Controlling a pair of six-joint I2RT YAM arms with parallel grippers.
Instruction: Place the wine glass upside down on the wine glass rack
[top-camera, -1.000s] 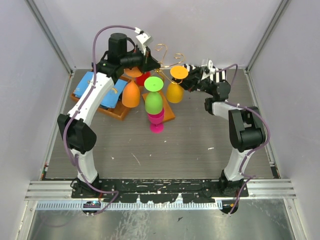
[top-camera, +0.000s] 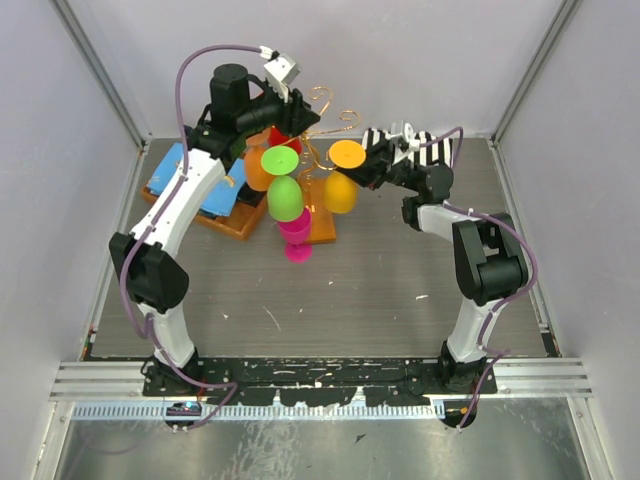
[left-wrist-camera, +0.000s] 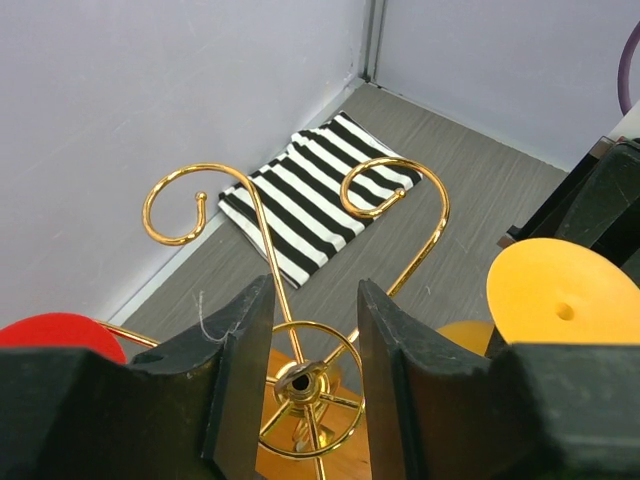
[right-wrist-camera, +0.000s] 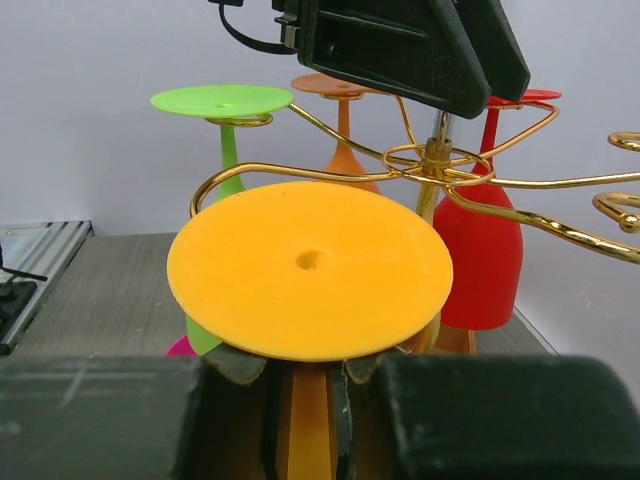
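Observation:
A yellow-orange wine glass (top-camera: 341, 193) hangs upside down, its round foot (right-wrist-camera: 310, 265) uppermost and its bowl below. My right gripper is shut on its stem. The gold wine glass rack (right-wrist-camera: 430, 165) has curled arms; one curl passes behind the yellow foot, and whether the stem sits inside it is hidden. Above the rack's centre, my left gripper stands part open, with the rack's top ring (left-wrist-camera: 312, 390) showing below and between its fingers. In the top view the left gripper (top-camera: 305, 120) covers part of the rack.
Green (top-camera: 286, 198), orange (top-camera: 257, 170) and red (right-wrist-camera: 480, 260) glasses hang upside down on other arms. A pink glass (top-camera: 296, 230) stands below the green one. Behind lies a striped cloth (left-wrist-camera: 310, 195). Two of the rack's curls at the back are empty. The front table is clear.
The rack and its hanging glasses have shifted and turned to the left. My right gripper has moved slightly left with the yellow glass. The left gripper has moved a little left too.

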